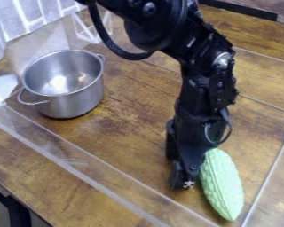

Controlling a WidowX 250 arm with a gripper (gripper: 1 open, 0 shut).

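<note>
My black gripper (pixel 183 179) points straight down at the lower middle right of the camera view, its tips low near the wooden table. A light green, bumpy corn-shaped object (pixel 223 184) lies just to its right, upright along the view, its upper end partly behind the gripper. Whether the fingers are open or shut on anything is hard to tell.
A steel pot (pixel 64 102) with two handles stands at the left. Clear plastic edging runs along the wooden table (pixel 121 142). The middle of the table and the back right are clear.
</note>
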